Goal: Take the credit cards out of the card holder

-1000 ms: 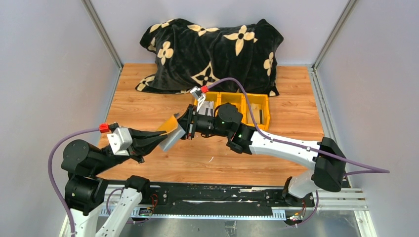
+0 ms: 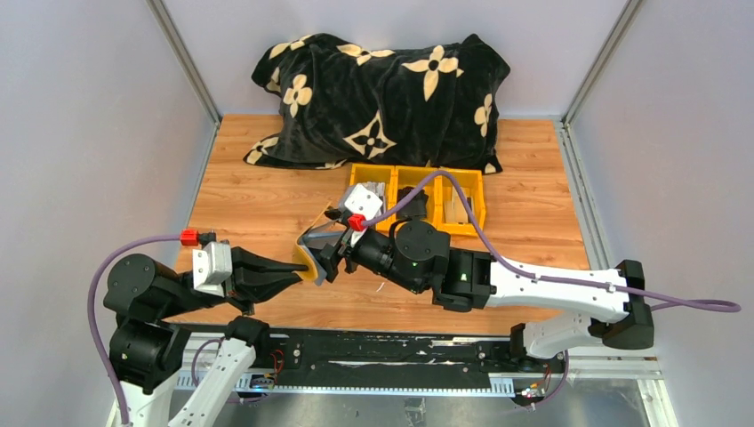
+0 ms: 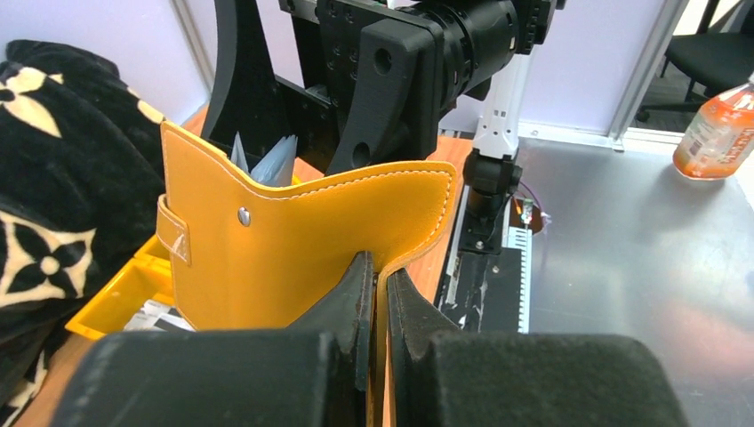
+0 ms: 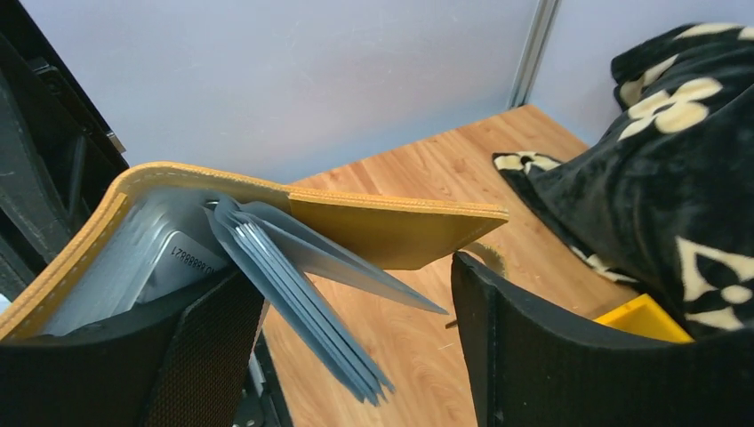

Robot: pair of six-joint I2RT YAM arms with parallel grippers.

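Observation:
The orange-yellow card holder [image 3: 267, 240] is up in the air, with my left gripper shut on its edge. In the right wrist view it spreads open, and its greyish clear sleeves [image 4: 307, 307] fan out. A pale card with printed numbers [image 4: 182, 262] shows inside, against the holder's inner side. My right gripper is part open, its fingers [image 4: 498, 342] on either side of the hanging sleeves. The left wrist view shows the sleeve tips [image 3: 271, 163] rising above the holder near the right gripper's fingers. Whether these fingers touch a card, I cannot tell.
Behind the right arm stands a yellow compartment tray [image 2: 480, 200] with several items in it. A black flowered pillow [image 2: 382, 98] fills the back of the wooden table [image 2: 240, 191]. Bare wood lies left and right of the tray.
My right gripper has shifted toward the front and turned against the holder, its arm bending at the wrist. The holder has swung to a more upright, spread pose. My left arm has barely moved.

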